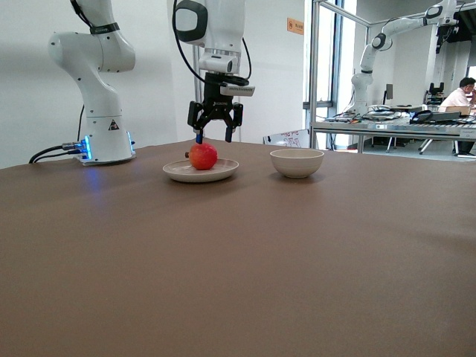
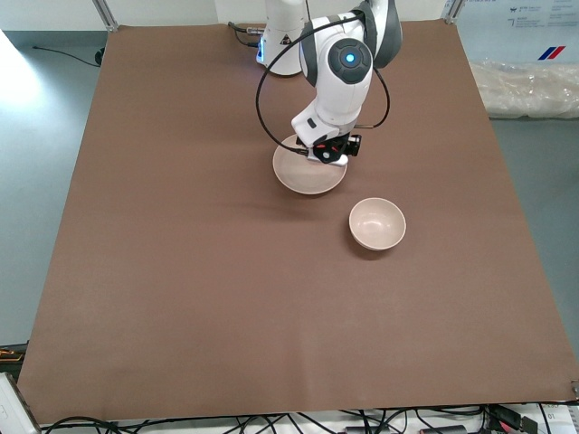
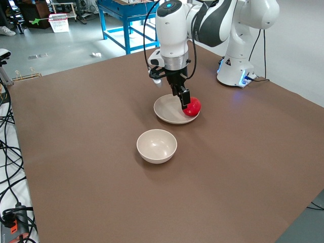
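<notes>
A red apple (image 1: 203, 156) rests on a pale shallow plate (image 1: 178, 171); in the camera right view the apple (image 3: 193, 105) is at the plate's (image 3: 167, 109) right side. My black gripper (image 1: 214, 135) hangs just above the apple, its fingers open on either side of its top, apparently not holding it. In the camera left view the gripper mostly hides the apple and part of the plate (image 2: 298, 176). An empty cream bowl (image 2: 377, 223) stands beside the plate, apart from it.
The brown table (image 2: 226, 307) is otherwise bare. My white robot arm (image 1: 104, 126) stands at the table edge with cables around its base. Cables and hardware lie beyond the table's edge.
</notes>
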